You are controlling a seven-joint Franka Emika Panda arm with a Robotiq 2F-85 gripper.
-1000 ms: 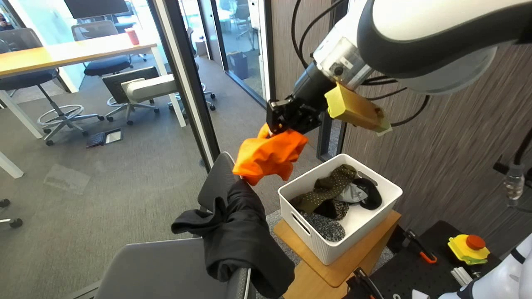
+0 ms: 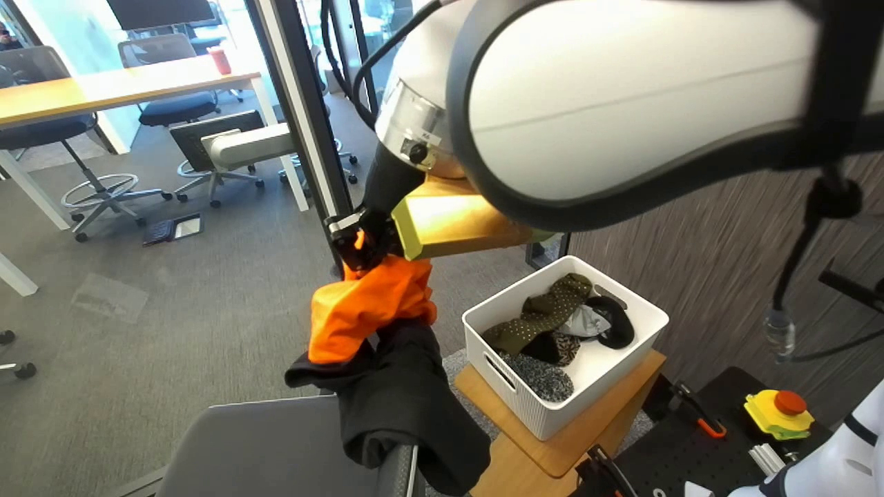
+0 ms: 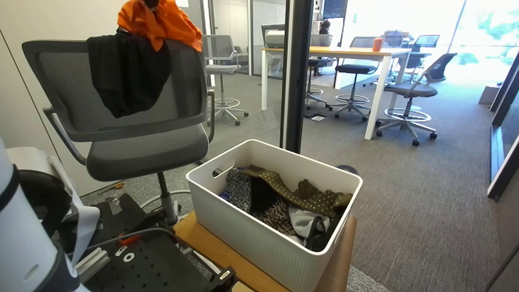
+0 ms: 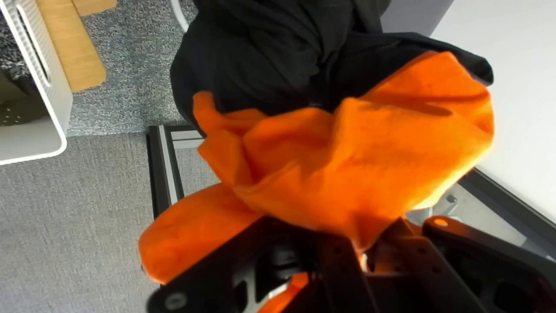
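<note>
My gripper is shut on a bright orange cloth (image 2: 364, 308), gripped by its top so that it hangs in folds below the fingers. Under it, a black garment (image 2: 406, 393) drapes over the backrest of the grey office chair (image 3: 185, 107). In exterior view 2 the orange cloth (image 3: 160, 22) hangs at the top of the backrest, over the upper part of the black garment (image 3: 129, 73). Whether the cloth's weight rests there cannot be told. In the wrist view the orange cloth (image 4: 354, 161) hides part of the black garment (image 4: 250, 57).
A white basket (image 3: 272, 248) holding several crumpled clothes stands on a wooden stool (image 2: 551, 455) beside the chair. A glass partition post (image 2: 302, 108) rises behind the gripper. Tools and a red stop button (image 2: 789, 403) lie on the black cart to the right.
My gripper has moved left, away from the basket's side, carrying the orange cloth over the chair back. The black garment and the basket look unmoved.
</note>
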